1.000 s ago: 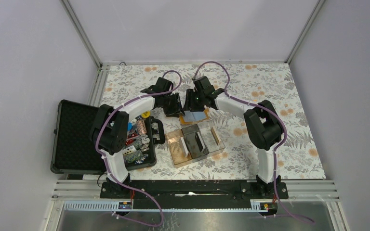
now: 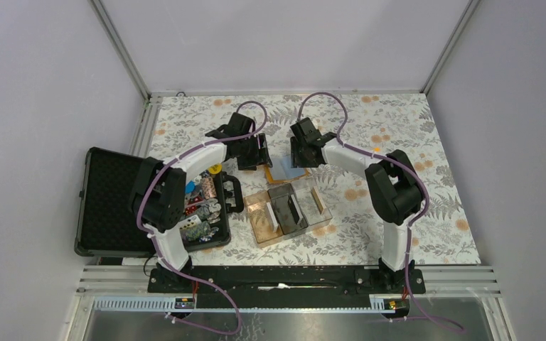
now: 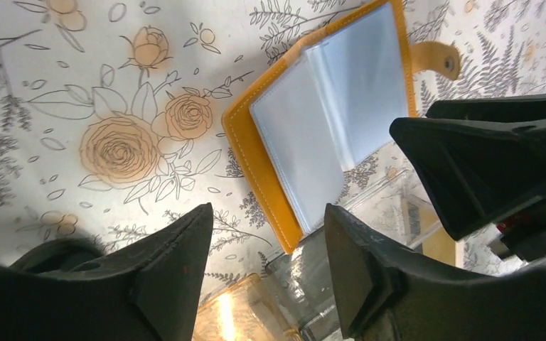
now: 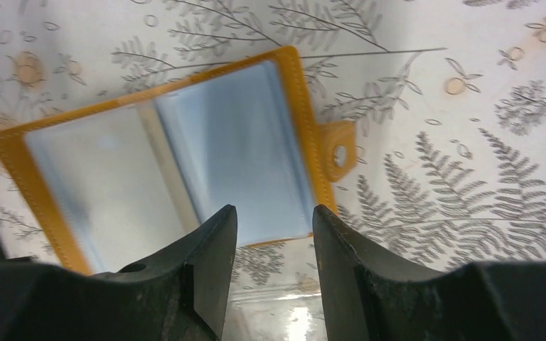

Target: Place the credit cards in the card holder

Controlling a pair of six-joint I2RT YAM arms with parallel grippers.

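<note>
The card holder [image 2: 286, 178] lies open on the patterned table between my two arms. It has an orange rim [image 4: 300, 106] with a snap tab [image 4: 339, 150], and clear pale sleeves [image 4: 227, 142] cover its inside. My left gripper is partly open at the holder's left end, nothing between its fingers. Partly open too is my right gripper, above the holder's lower right part and empty. Just in front of the holder stands a transparent box [image 2: 288, 213] with three compartments, holding thin upright pieces [image 2: 295, 209]; whether these are the cards I cannot tell.
An open black case [image 2: 220, 234] full of small colourful items stands at the left, its handle [image 2: 234, 193] beside the clear box. Free room stretches over the table's right side [image 2: 426, 206] and back.
My right gripper has moved to the right across the holder, uncovering more of its middle. The left gripper has shifted slightly up, toward the back. The holder and the box stay put.
</note>
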